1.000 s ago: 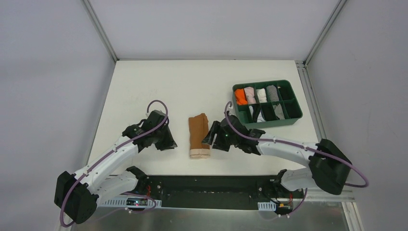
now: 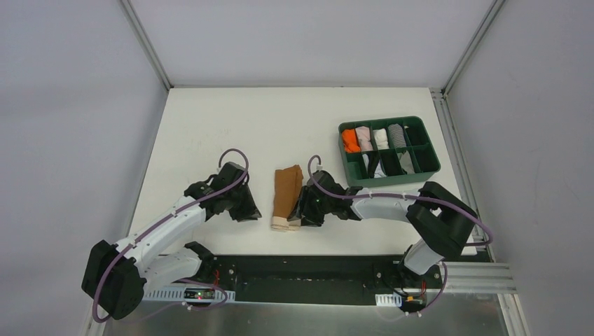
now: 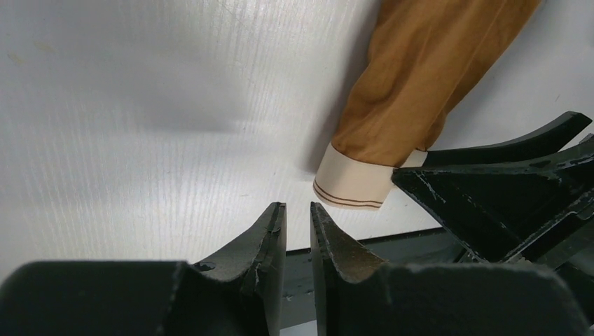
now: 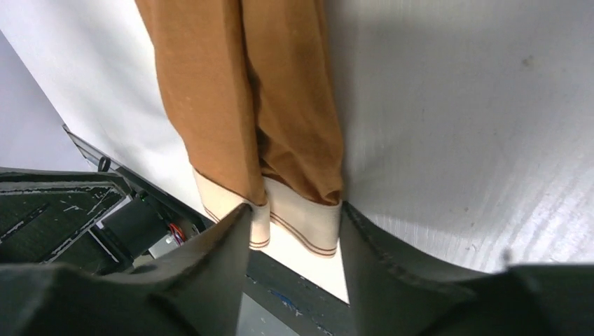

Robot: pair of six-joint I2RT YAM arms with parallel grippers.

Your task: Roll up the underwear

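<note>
The brown underwear (image 2: 286, 189) lies folded lengthwise in a strip on the white table, its cream waistband (image 3: 350, 183) toward the front edge. My right gripper is low over that waistband end, part open, with waistband fabric between its blurred fingertips; whether they grip it is unclear. My left gripper hangs left of the underwear, open by a narrow gap with nothing between its fingers. In the left wrist view the right gripper's dark fingers reach onto the waistband from the right.
A green divided box (image 2: 389, 178) with several rolled garments in its compartments stands at the back right. The table (image 2: 231, 119) is clear at the back left and middle. Its front edge lies just beyond the waistband end.
My right gripper has moved left and down onto the waistband, which now looks slightly bunched. My left gripper has shifted slightly right.
</note>
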